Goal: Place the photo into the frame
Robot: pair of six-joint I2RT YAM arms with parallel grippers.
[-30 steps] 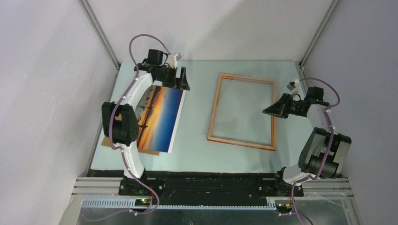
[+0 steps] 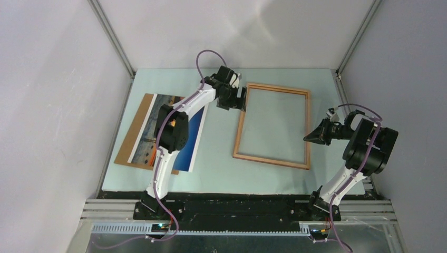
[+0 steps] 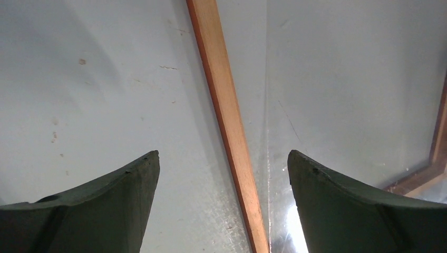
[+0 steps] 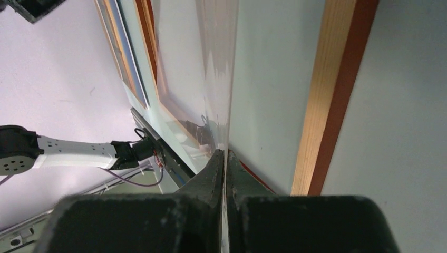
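The photo, a sunset print with a white border, lies at the left of the table, partly covered by my left arm. The empty wooden frame lies right of the middle. My left gripper is open, fingers spread either side of the frame's left rail, nothing gripped. At the right rail, my right gripper has its fingertips together on the edge of a clear sheet, which slants down from them over the frame. A faint straight edge shows inside the frame in the left wrist view.
A brown backing board sticks out from under the photo. Bare table separates photo and frame. A side wall stands close to my right arm.
My left gripper has swung right from above the photo to the frame's left rail. The right gripper has drawn back slightly to the right and down.
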